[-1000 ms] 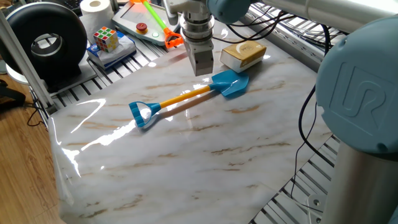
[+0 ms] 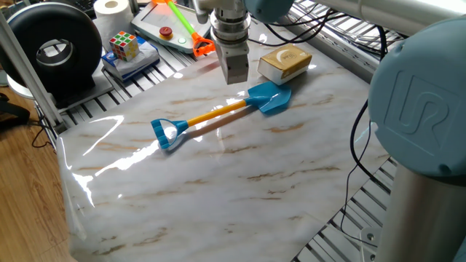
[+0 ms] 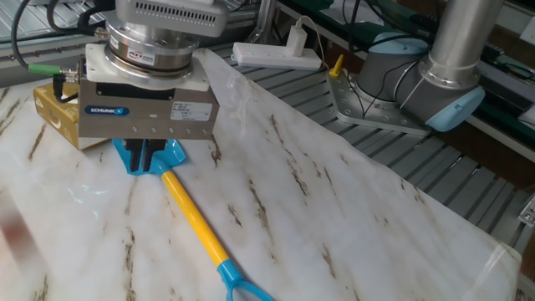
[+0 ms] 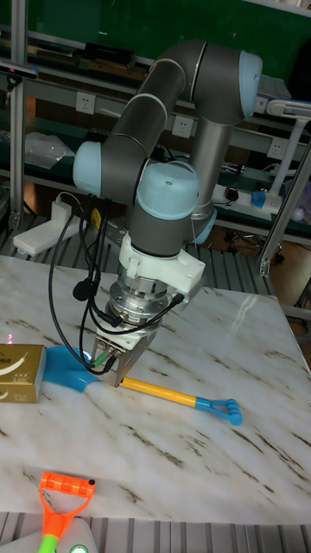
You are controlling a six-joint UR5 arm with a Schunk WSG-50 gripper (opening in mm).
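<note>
A toy shovel with a blue blade (image 2: 270, 98), yellow shaft (image 2: 217, 114) and blue D-shaped handle (image 2: 166, 132) lies flat on the marble-patterned sheet. In exterior view 2 my gripper (image 3: 146, 170) points down, its two black fingers close together and appearing shut, with nothing visible between them. They overlap the blue blade (image 3: 173, 155) in that view, near where it meets the yellow shaft (image 3: 194, 217). Exterior view 1 shows the gripper body behind the shovel, apart from it; the fingers are hard to make out there. In exterior view 3 the handle (image 4: 221, 410) points right.
A gold-and-white box (image 2: 285, 64) sits close by the blade. Beyond the sheet are a Rubik's cube (image 2: 124, 45) on a blue-white box, a green-and-orange toy (image 2: 182, 20) and a paper roll (image 2: 113, 10). The sheet's near half is clear.
My gripper has shifted slightly up in exterior view 1, away from the shovel. The shovel and the box have not moved.
</note>
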